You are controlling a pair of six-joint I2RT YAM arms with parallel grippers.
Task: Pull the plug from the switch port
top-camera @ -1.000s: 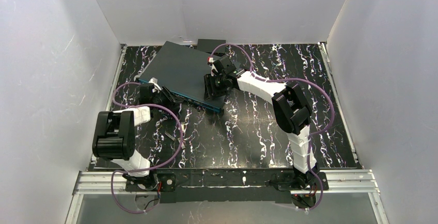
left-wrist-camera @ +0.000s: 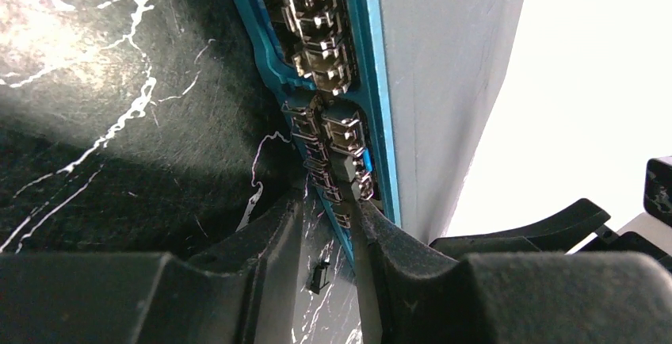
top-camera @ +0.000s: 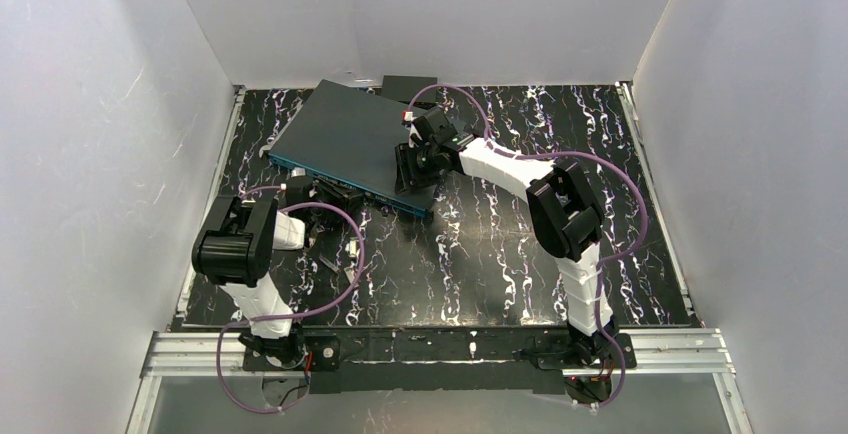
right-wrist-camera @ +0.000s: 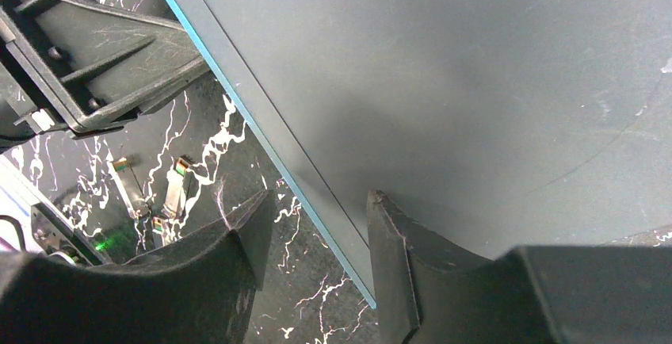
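The switch, a flat dark box [top-camera: 345,134] with a blue front edge, lies slantwise on the marbled table. In the left wrist view its row of metal ports [left-wrist-camera: 321,39] runs down the blue front. A small grey piece, perhaps the plug [left-wrist-camera: 343,171], sits at a lower port; I cannot tell how it is seated. My left gripper is part open at that port row, with a gap between its fingers and its right fingertip close to the grey piece. Over the switch's front right end, my right gripper is also part open, nothing between its fingers.
Several loose metal modules [right-wrist-camera: 131,188] lie on the table in front of the switch. A small black piece [left-wrist-camera: 319,278] rests by the ports. Purple cables [top-camera: 640,204] loop along both arms. The table's right side is clear.
My left gripper has moved right along the switch's front edge, its arm swinging slightly rightward. The right arm and the switch stay where they were.
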